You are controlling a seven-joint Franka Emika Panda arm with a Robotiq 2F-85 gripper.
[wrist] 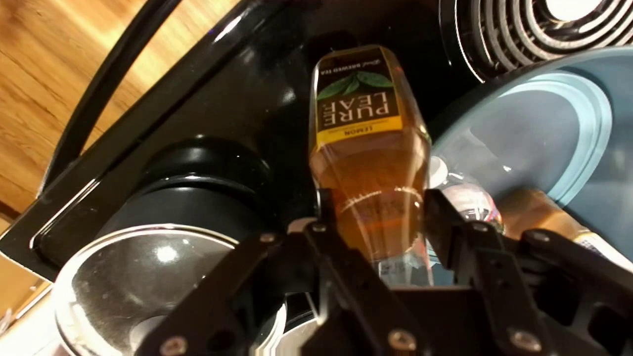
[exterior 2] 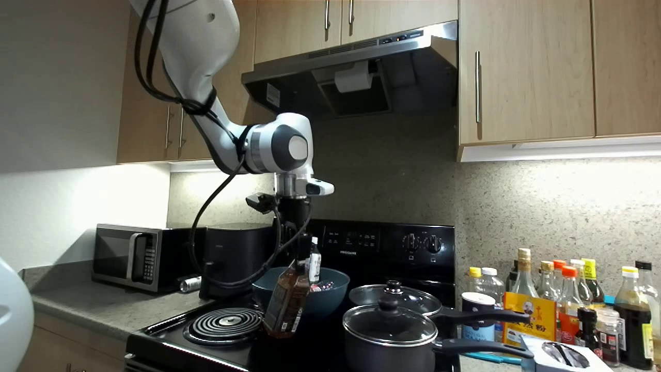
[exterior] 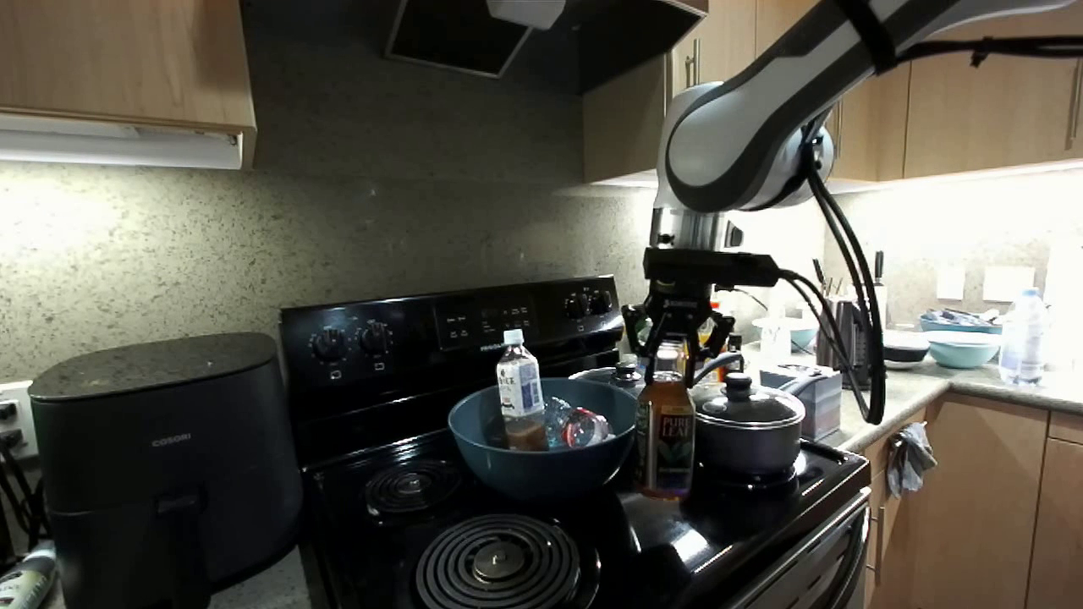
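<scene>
A Pure Leaf tea bottle (exterior: 667,438), amber with a dark label, hangs upright or slightly tilted with my gripper shut on its upper part. In exterior view 1 it is beside the right side of a blue bowl (exterior: 538,462); exterior view 2 shows the bottle (exterior 2: 286,298) leaning, in front of the bowl. Whether its base touches the stove is hard to tell. Inside the bowl a white-labelled bottle (exterior: 522,391) stands and a clear bottle with a red label (exterior: 584,427) lies on its side. The held bottle's cap is hidden by my fingers in the wrist view.
Lidded pots, the nearer one dark (exterior: 751,431), sit close to the right of the held bottle, their handles (exterior 2: 483,347) reaching over the counter. Coil burners (exterior: 497,560) lie left and in front of the bowl. An air fryer (exterior: 167,457) stands at far left.
</scene>
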